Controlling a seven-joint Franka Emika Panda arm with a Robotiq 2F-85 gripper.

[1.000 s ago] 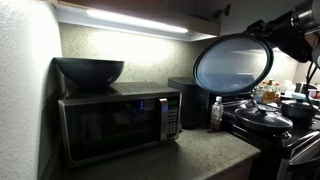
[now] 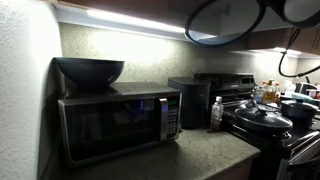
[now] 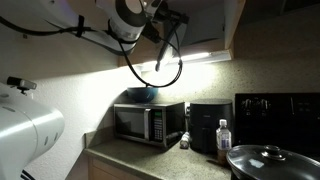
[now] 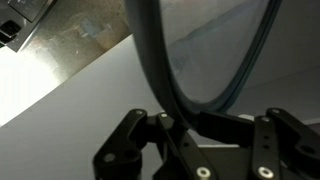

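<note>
A round, pale lid [image 2: 226, 20] with a dark rim hangs high up, partly cut off by the top edge of exterior view 1. In the wrist view its dark-rimmed, see-through disc [image 4: 205, 45] runs down to my gripper, which is shut on the rim. Exterior view 2 shows the lid [image 3: 168, 42] nearly edge-on beside the cabinet, below the arm. A black bowl [image 2: 90, 71] sits on top of the microwave [image 2: 118, 125]. On the stove rests a black pan [image 2: 263, 119] with a glass lid.
Overhead is a cabinet [image 3: 205, 50], close to the held lid. A dark appliance [image 3: 209, 122] and a clear bottle [image 2: 216, 113] stand right of the microwave. Bare counter [image 2: 185, 155] lies in front. Farther right are a pot [image 2: 300, 108] and several bottles.
The lid has risen and its face has tilted, so only its lower part shows in exterior view 1. Counter items have stayed put.
</note>
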